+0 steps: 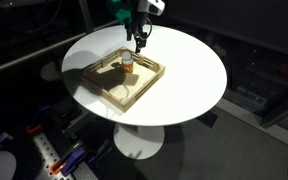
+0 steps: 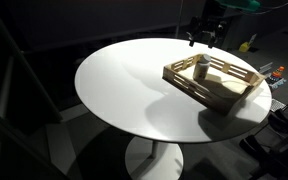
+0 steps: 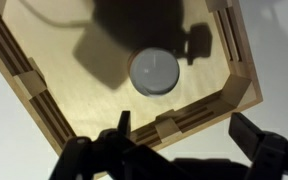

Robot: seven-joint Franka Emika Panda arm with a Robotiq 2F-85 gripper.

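Note:
A pill-type bottle (image 1: 127,63) with an orange body and a pale cap stands upright inside a shallow wooden crate (image 1: 134,99). From above, in the wrist view, only its round grey cap (image 3: 154,71) shows. My gripper is open and empty, its dark fingers at the lower edge of that view. It hangs above the crate, clear of the bottle (image 2: 202,67), as exterior view 2 also shows.
The crate rests near the edge of a round white table (image 1: 189,75), whose remaining top is clear. The crate's slatted walls (image 2: 217,103) rise around the bottle. Shadows of the arm fall across the crate floor.

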